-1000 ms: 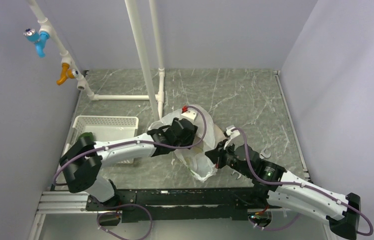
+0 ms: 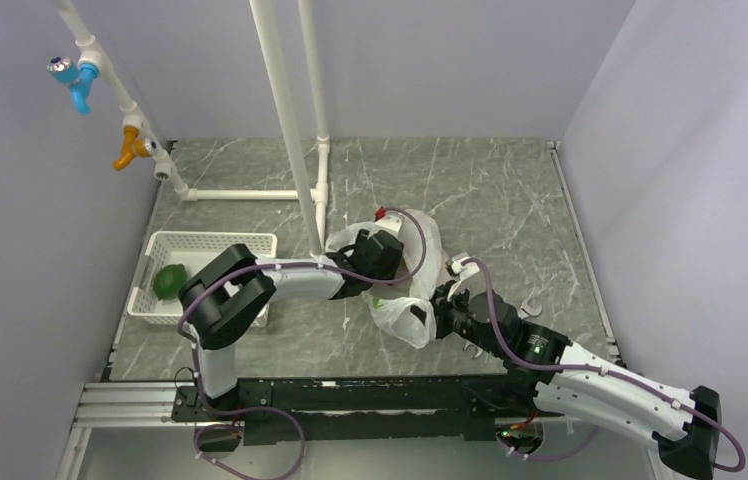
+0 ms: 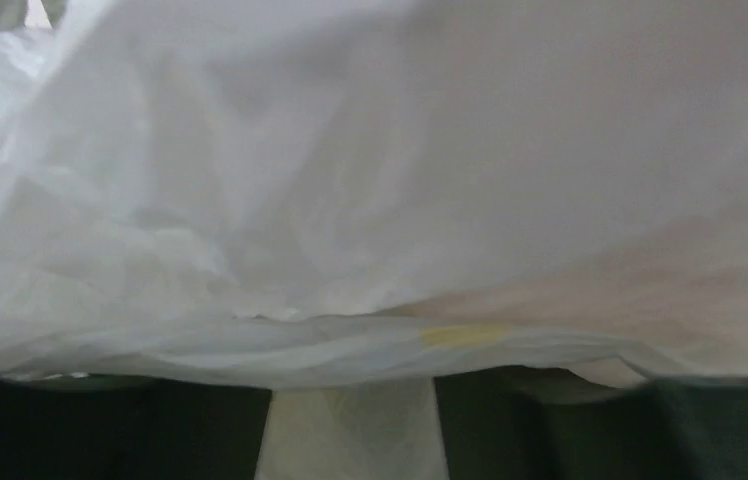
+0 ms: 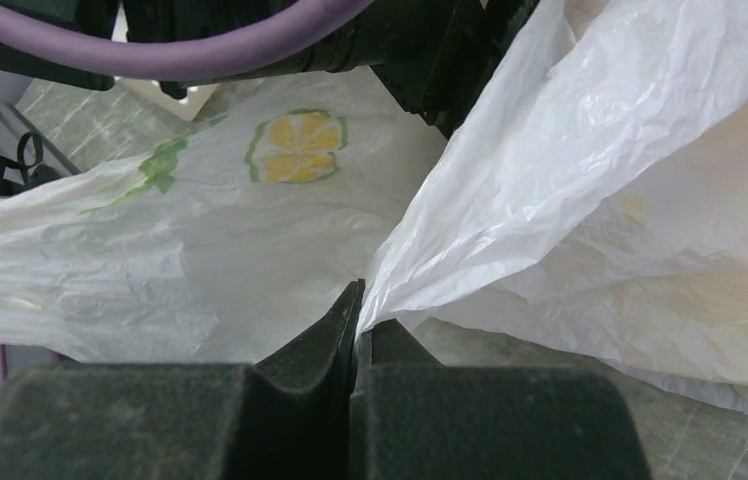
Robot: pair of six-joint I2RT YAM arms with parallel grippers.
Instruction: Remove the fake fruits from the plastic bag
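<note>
The white plastic bag (image 2: 405, 320) lies crumpled mid-table. My left gripper (image 2: 395, 265) is down among its folds; in the left wrist view pale plastic (image 3: 370, 170) fills the view over the part-open fingers, and what is between them is unclear. My right gripper is shut at the bag's right side, with a thin twisted strip of plastic (image 4: 510, 170) running from its fingertips. A lemon print (image 4: 295, 145) shows on the bag. A green fake fruit (image 2: 169, 282) lies in the white basket (image 2: 212, 238); any fruit inside the bag is hidden.
White pipes (image 2: 250, 196) with blue and orange taps stand at the back left, one upright close behind my left gripper. Small metal pieces (image 2: 530, 308) lie right of my right gripper. The back right of the table is clear.
My left arm has shifted rightward and deeper over the bag. The bag's near part has been lifted and bunched at my right gripper, which has moved little.
</note>
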